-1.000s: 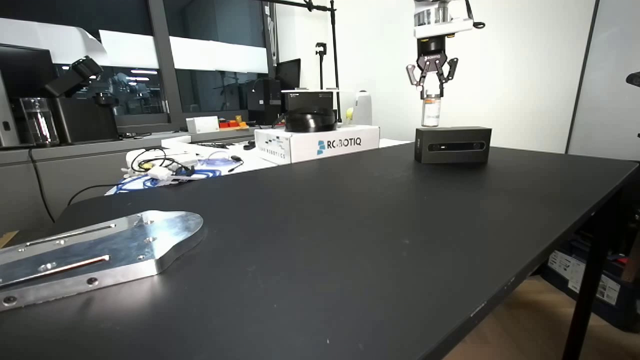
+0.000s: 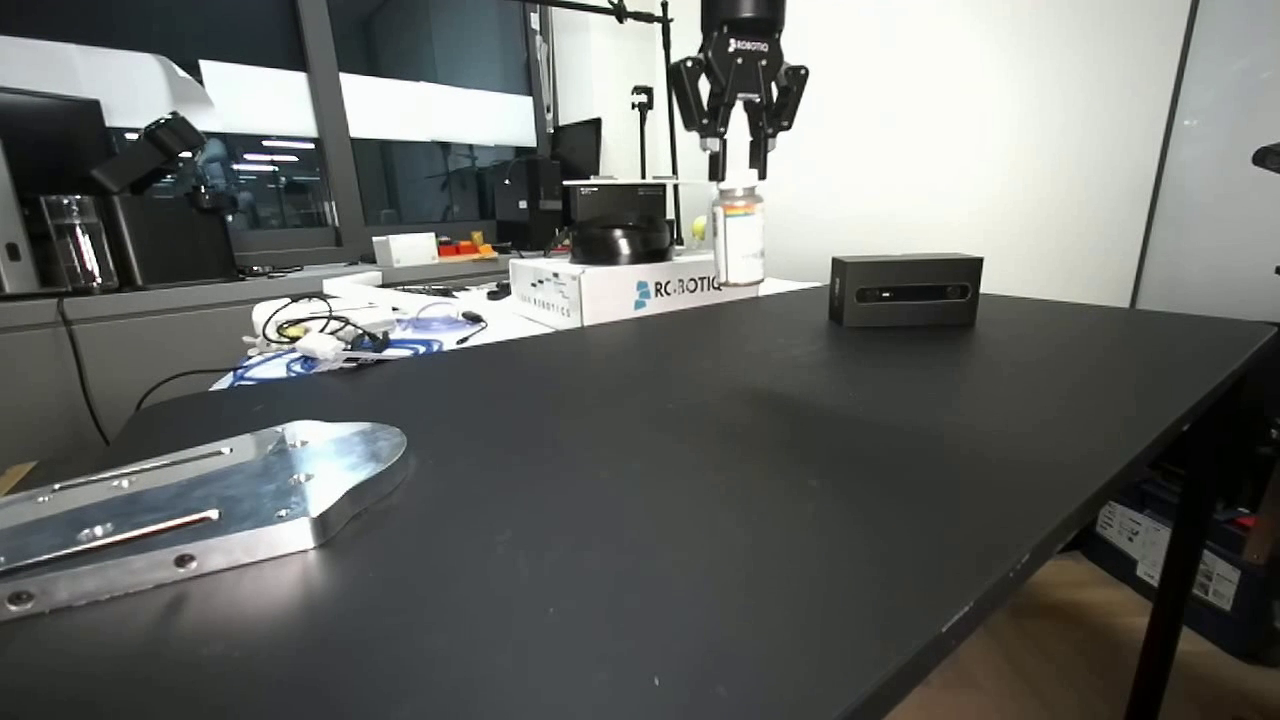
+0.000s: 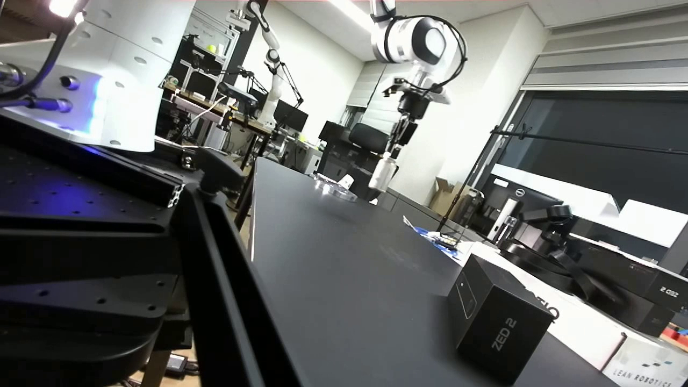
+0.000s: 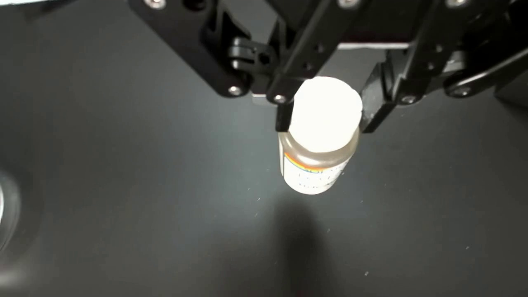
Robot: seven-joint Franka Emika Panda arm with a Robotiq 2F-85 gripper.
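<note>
A small bottle with a white cap and a rainbow-striped label hangs upright in the air, well clear of the black table. My gripper is shut on its cap from above. In the wrist view, the fingers sit on either side of the white cap, and the bottle's shadow falls on the tabletop below. From the other side, the bottle appears held at a slant below my gripper, over the far part of the table.
A dark ZED 2 box stands near the table's far edge. A silver metal plate lies at the opposite end. Between them the tabletop is bare. A white Robotiq carton is behind the table.
My gripper and the held bottle have moved left in exterior view 1, from behind the dark box out over the table, and now look larger there.
</note>
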